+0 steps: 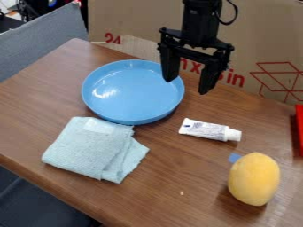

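My black gripper (187, 77) hangs open over the back right part of the table, with nothing between its fingers, above and beside the right rim of a blue plate (124, 93). A white tube (207, 130) lies below it, to the right of the plate. A folded pale blue cloth (89, 151) lies at the front left. A yellow mango-like object (253, 180) rests at the front right, beside a small piece of blue tape (235, 158).
A cardboard panel (267, 53) stands behind the table (166, 195). A red object (297, 129) is partly visible at the right edge. Bare wood shows at the left and the front middle.
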